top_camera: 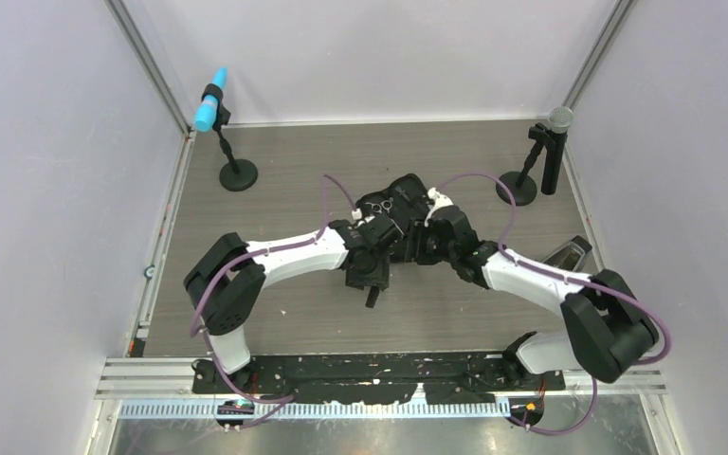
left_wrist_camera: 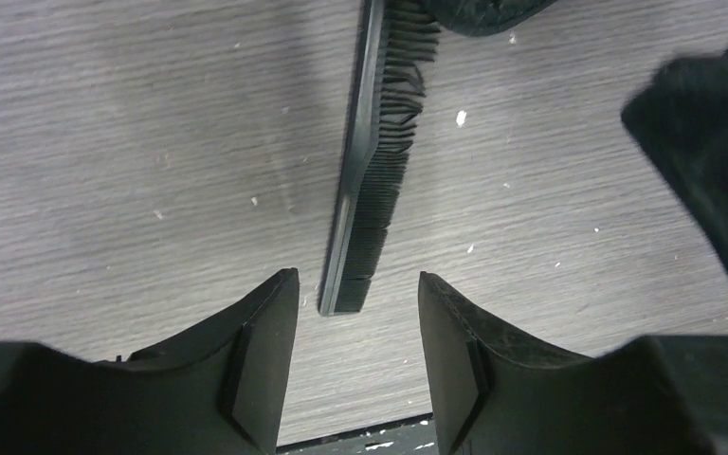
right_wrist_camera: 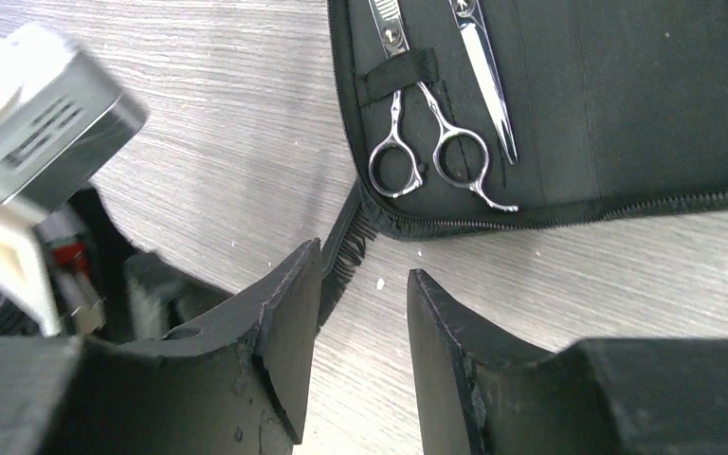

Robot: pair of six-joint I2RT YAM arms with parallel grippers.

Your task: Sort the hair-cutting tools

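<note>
A black comb (left_wrist_camera: 359, 209) lies on the table, its upper end beside the zippered tool case (right_wrist_camera: 607, 114). My left gripper hangs open above the comb's lower end, nothing between its fingers. In the case are scissors (right_wrist_camera: 441, 142) under an elastic strap and a second silver tool (right_wrist_camera: 483, 76). My right gripper is over the table at the case's near edge, fingers apart and empty. In the top view both wrists partly cover the case and comb.
Two stands with a blue holder (top_camera: 209, 106) and a microphone (top_camera: 555, 152) are at back left and right. A dark case-like object (top_camera: 564, 254) lies at the right. The table's front left is clear.
</note>
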